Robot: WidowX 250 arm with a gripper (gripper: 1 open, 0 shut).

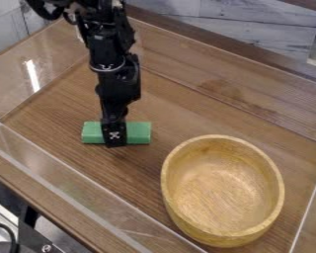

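Observation:
A green rectangular block (137,133) lies on the wooden table in the middle left of the camera view. The black gripper (116,132) reaches down from above with its fingertips at the block, around its middle. Whether the fingers grip it or only stand over it is hard to tell. A yellow oval bowl (221,190) sits to the right and nearer the camera, apart from the block.
The wooden table (227,89) is clear behind the bowl and to the right of the arm. A pale marbled wall (267,25) runs along the back. A dark cable shows at the lower left.

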